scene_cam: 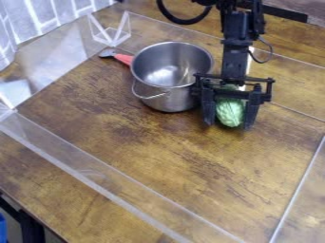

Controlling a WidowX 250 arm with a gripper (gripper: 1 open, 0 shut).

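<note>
A black gripper (231,110) reaches down from the top, right of a steel pot (172,68), with its fingers over and around a pale green, leafy-looking object (230,112) on the wooden table. Whether the fingers are closed on it is hard to tell, as the gripper body covers much of it.
A red-handled utensil (121,57) lies at the pot's left. A clear plastic border (57,161) runs along the left of the table (152,180). The table's front and centre are bare.
</note>
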